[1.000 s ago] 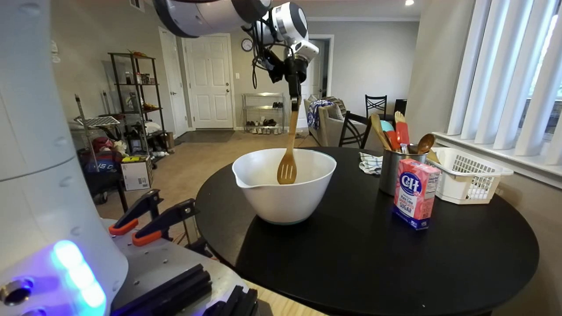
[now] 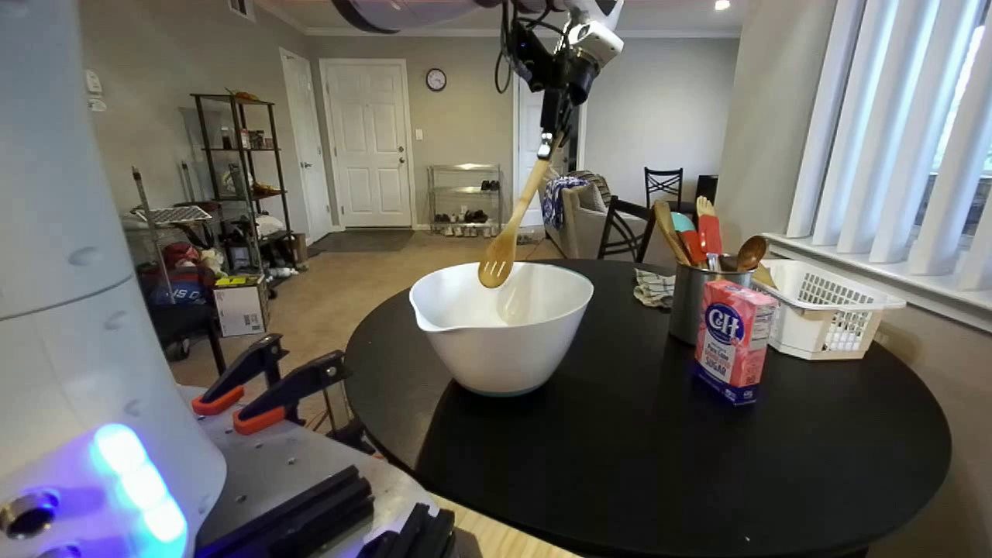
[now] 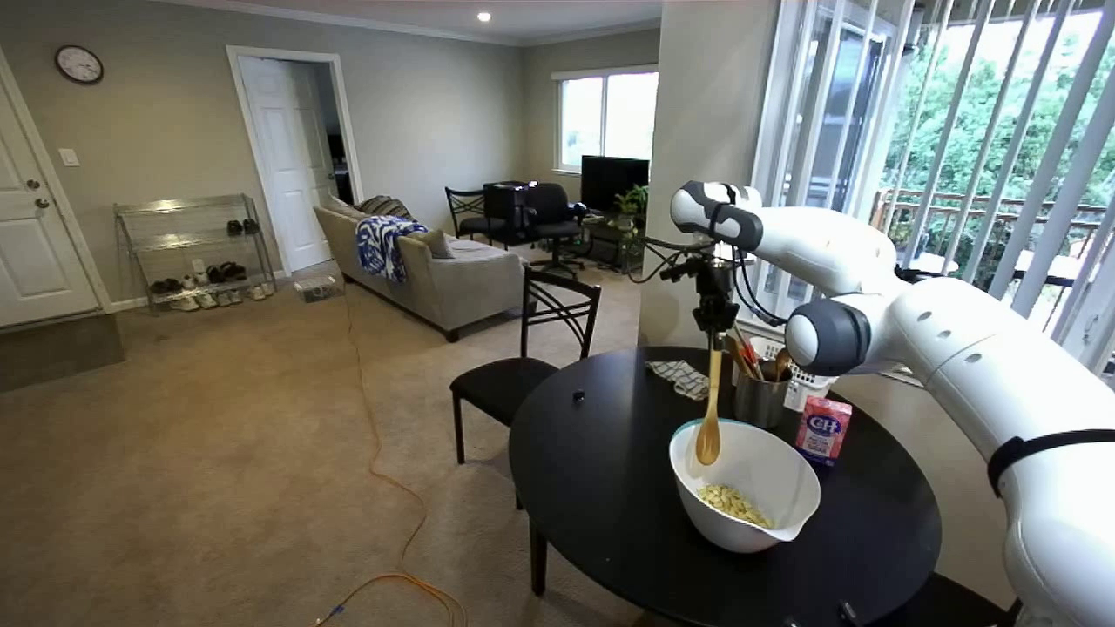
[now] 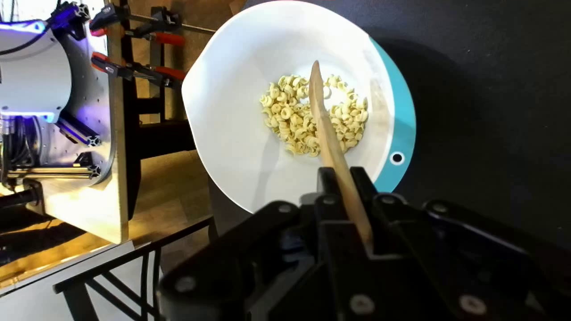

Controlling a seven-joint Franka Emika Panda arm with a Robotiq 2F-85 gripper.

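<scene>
My gripper is shut on the handle of a wooden slotted spoon. In exterior view 1 the spoon slants, its head lower left, at the height of the bowl's rim. The white mixing bowl stands upright on the black table. Pale, curled pasta lies in its bottom, seen in the wrist view and in exterior view 2. From the wrist, the spoon runs out between the fingers and passes over the pasta; its head appears clear of it.
Right of the bowl are a pink sugar box, a metal utensil holder and a white basket. A checkered cloth lies behind. The table's front right is bare.
My gripper has moved up and to the right in exterior view 1, carrying the spoon. The spoon's head has risen from inside the bowl to rim height, and its handle now tilts more.
</scene>
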